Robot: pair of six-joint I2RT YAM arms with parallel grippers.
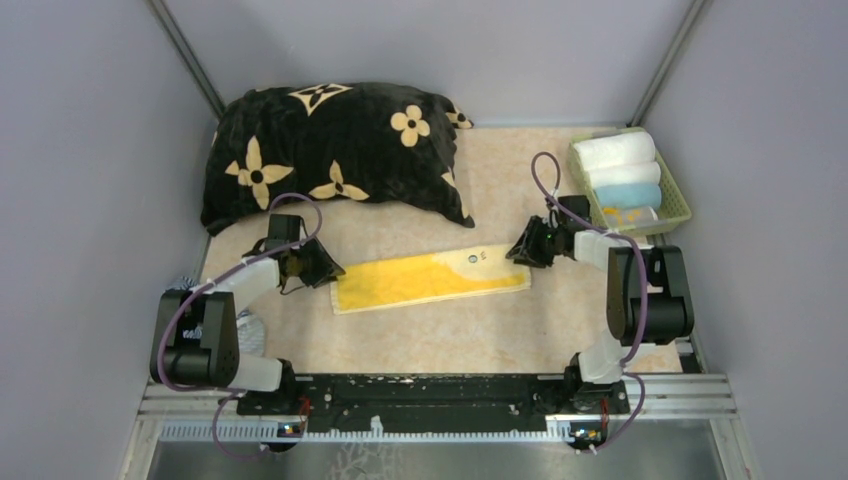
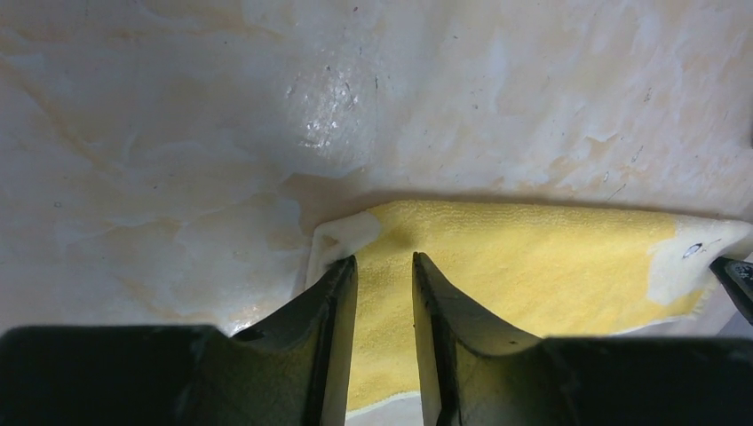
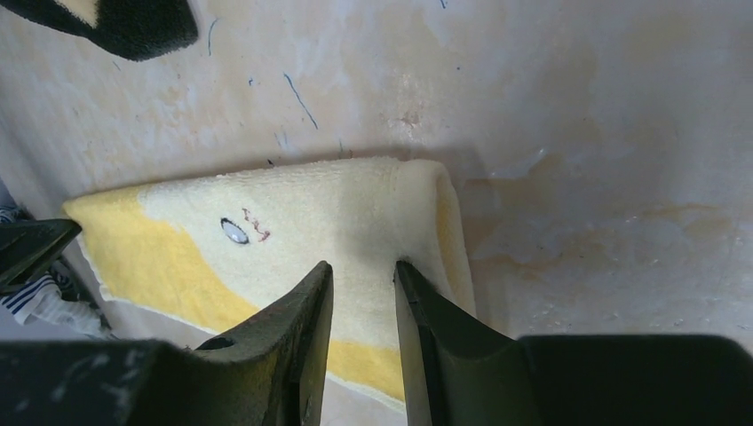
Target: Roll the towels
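Note:
A yellow and cream towel (image 1: 420, 279) lies folded into a long strip across the table, with its short ends to left and right. My left gripper is part open at the top corner of the left end, its fingertips apart over the cream edge and yellow face. My right gripper is open at the right end, one fingertip against the cream cloth near the turned edge. Whether cloth lies between either pair of fingertips is hard to tell; neither is shut on it.
A black patterned pillow (image 1: 330, 150) fills the back left. A green basket (image 1: 676, 205) of rolled towels stands at the back right. Striped cloth (image 1: 250, 335) lies by the left arm. The table's front middle is bare.

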